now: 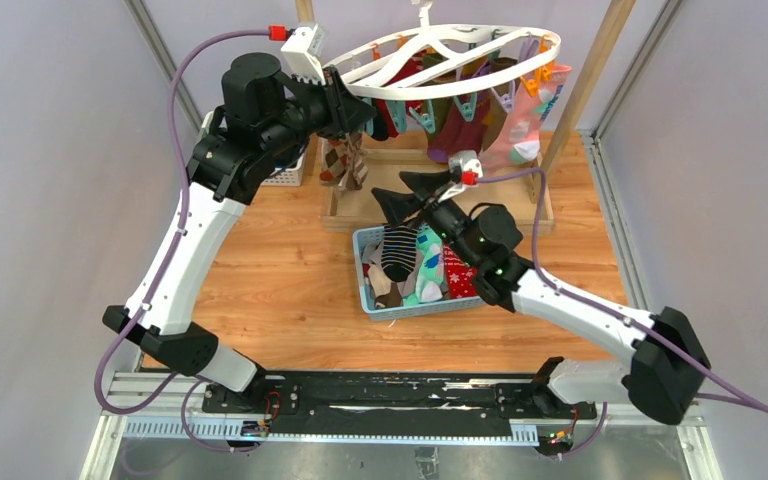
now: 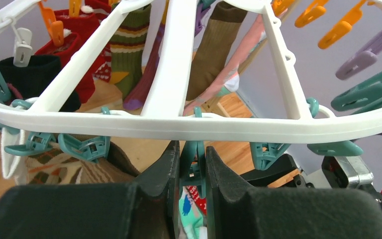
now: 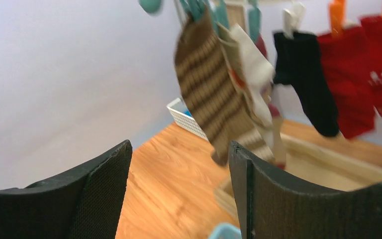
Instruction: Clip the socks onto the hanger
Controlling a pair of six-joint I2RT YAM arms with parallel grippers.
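Observation:
A white round hanger (image 1: 440, 88) with coloured clips carries several socks. My left gripper is shut on a teal clip (image 2: 194, 149) at the hanger's front rim. Striped brown socks (image 3: 209, 84) and argyle socks (image 1: 343, 160) hang below that side of the rim. My right gripper (image 1: 400, 200) stands lower, toward the front, its fingers open and empty in its wrist view, apart from the hanging socks. Below, a blue basket (image 1: 370, 309) holds loose socks, including striped, mint and red ones (image 1: 460, 275).
A wooden frame (image 1: 590, 70) and tray (image 1: 540, 218) stand behind the basket. A white basket (image 1: 285, 177) sits at the back left. Bare wooden floor (image 1: 270, 290) lies left of the blue basket. Walls flank both arms.

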